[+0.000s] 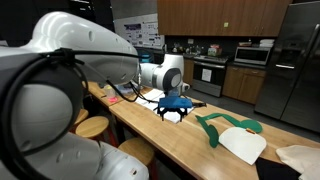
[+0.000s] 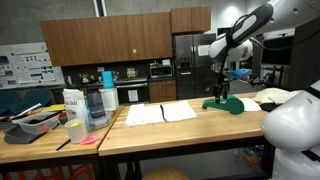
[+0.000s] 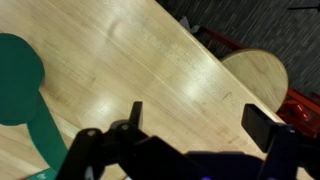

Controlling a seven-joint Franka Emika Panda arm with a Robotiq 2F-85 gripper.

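Note:
Above the wooden table, my gripper points downward, its fingers wide apart. In the wrist view the gripper is open, and only bare wood shows between its fingers. A flat green piece with a rounded end and a long strip lies to the left there, apart from the fingers. Exterior view 1 has the green shapes right of the gripper, beside a white rounded piece. From the other side, the gripper hangs just above table height, near the green piece.
White sheets cover part of the table. A black piece and another pale piece lie at the right. Round stools stand by the table edge. Containers crowd the far end. Bare wood lies below the gripper.

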